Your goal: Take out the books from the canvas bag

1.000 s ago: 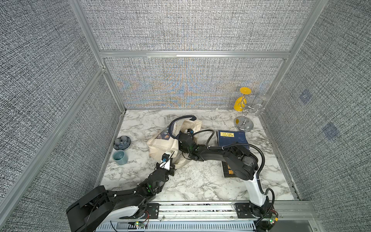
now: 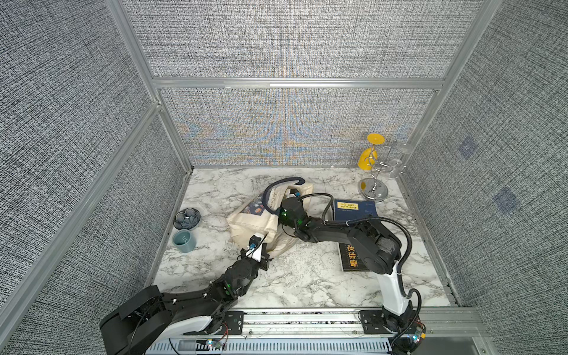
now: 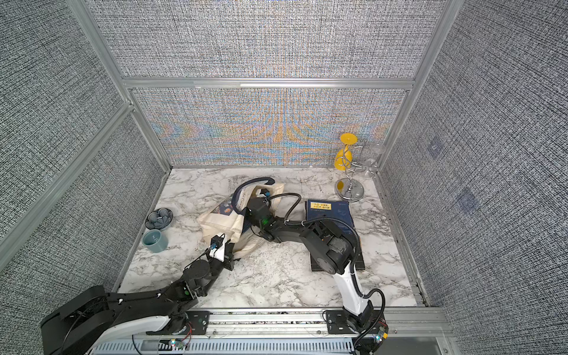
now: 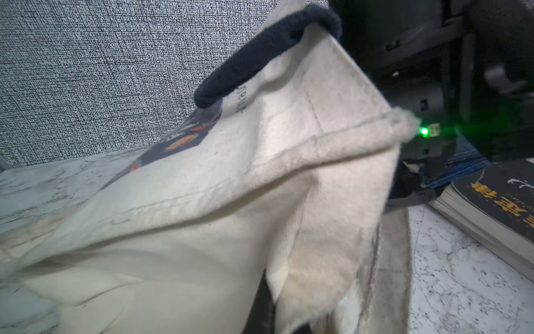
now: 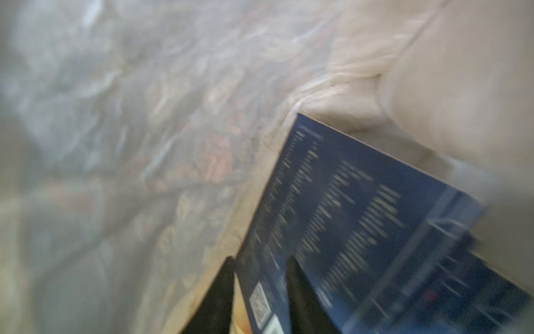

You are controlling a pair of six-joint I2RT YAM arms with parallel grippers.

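The cream canvas bag (image 2: 251, 224) with a dark blue handle lies mid-table. My left gripper is shut on a fold of its rim, and cream cloth shows between the dark fingers. My right gripper reaches inside the bag, so its tips are hidden from the top views. In the right wrist view the right gripper stands partly open at the edge of a dark blue book (image 5: 333, 217) inside. Whether it touches that book I cannot tell. To the right lie a blue book (image 2: 362, 208) and a black book with gold lettering (image 2: 351, 260), outside the bag.
A teal cup (image 2: 184, 241) and a bowl of dark pieces (image 2: 187, 219) stand at the left. A metal rack (image 2: 374, 188) with yellow and clear cups is at the back right. My right arm passes over the books. The front middle of the table is bare.
My right gripper has shifted slightly to the right and back within the bag. The bag's upper part and handle have moved a little the same way. My left arm is nearly still.
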